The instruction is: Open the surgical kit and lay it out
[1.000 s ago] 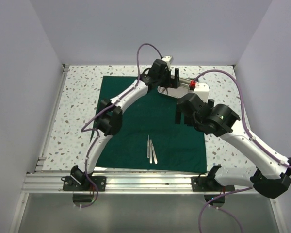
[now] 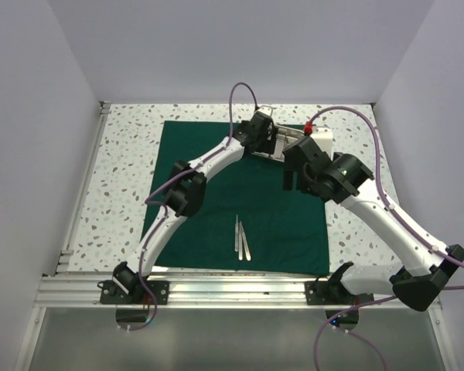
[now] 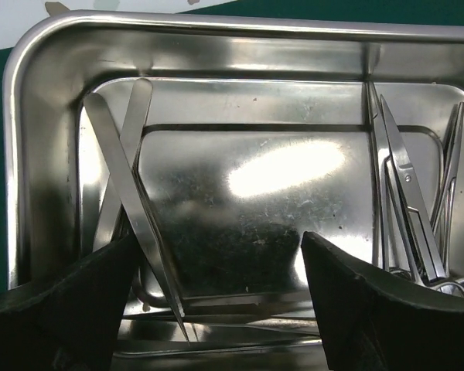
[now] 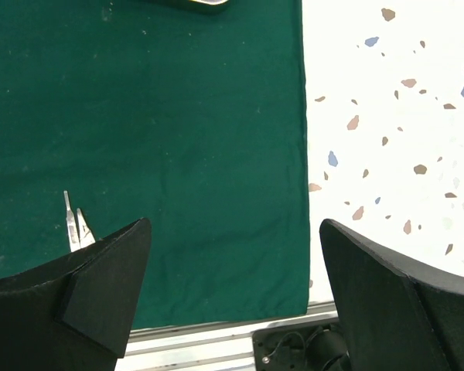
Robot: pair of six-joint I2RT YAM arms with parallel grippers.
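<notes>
The steel tray (image 3: 240,25) fills the left wrist view. Two crossed tweezers (image 3: 116,143) lie at its left side, and scissors (image 3: 407,182) with other slim metal tools rest at its right. My left gripper is part open over the tray; its left finger overlaps the lower part of the tweezers in view, and nothing shows clamped. In the top view, several slim instruments (image 2: 240,241) lie on the green cloth (image 2: 216,232) near its front. My right gripper stands open above the cloth's right part, nothing between its fingers.
In the top view the tray (image 2: 272,157) sits at the cloth's back edge, partly hidden by the left arm. The cloth's middle and right front are bare. Speckled table (image 2: 108,185) shows on both sides.
My left gripper has come down and slightly left into the tray area, its fingers closer together than before. The right arm has shifted only slightly. The instruments on the cloth have not moved.
</notes>
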